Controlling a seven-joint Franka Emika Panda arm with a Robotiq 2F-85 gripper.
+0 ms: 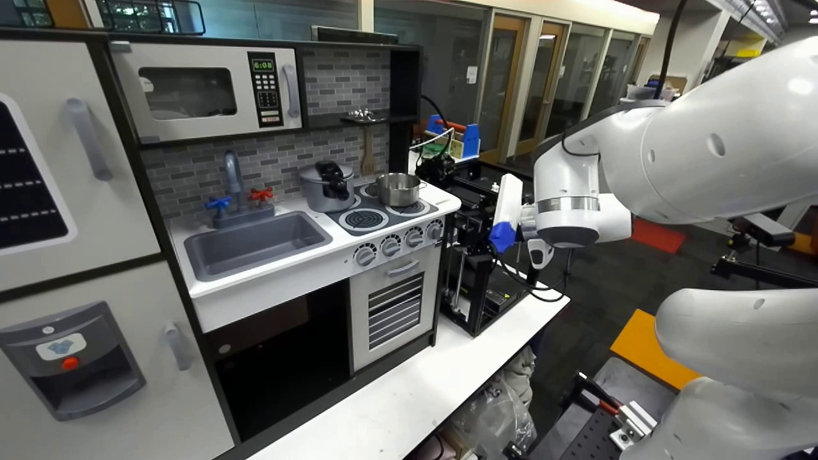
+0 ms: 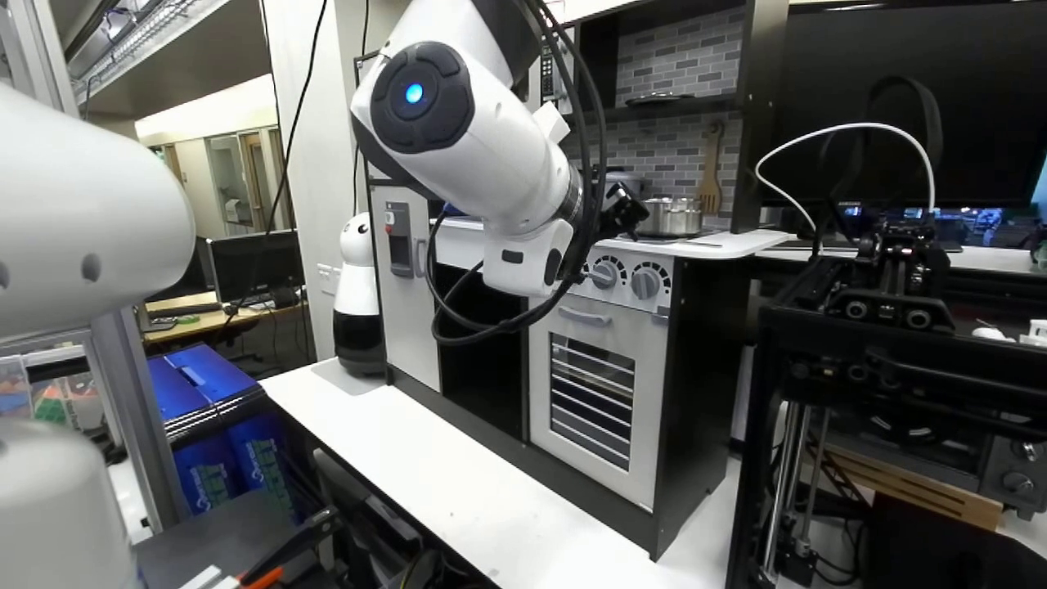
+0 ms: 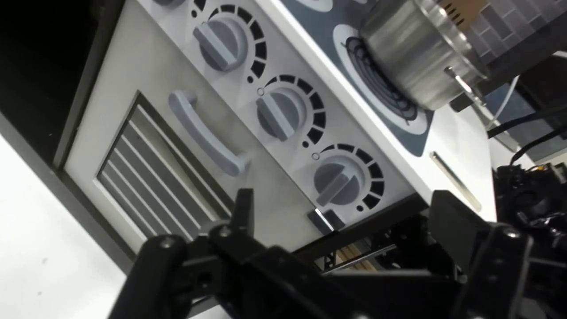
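My gripper is open, its two black fingers wide apart with nothing between them. Beyond that gap, in the wrist view, are the toy stove's end knob (image 3: 338, 183) and the corner of its front panel. The end knob's grip slants differently from the middle knob (image 3: 280, 114). Left of the fingers are the grey oven handle (image 3: 207, 135) and the shut oven door (image 1: 395, 310). A steel pot (image 3: 414, 53) stands on a burner at the upper right. In exterior view 2, my wrist partly hides the stove front; contact with it cannot be judged.
A lidded grey pot (image 1: 328, 190) stands behind the front burner, beside the sink (image 1: 257, 241). Close to the stove's right side is a black-framed machine (image 2: 864, 314) with cables. The white tabletop (image 1: 414, 395) before the stove is clear.
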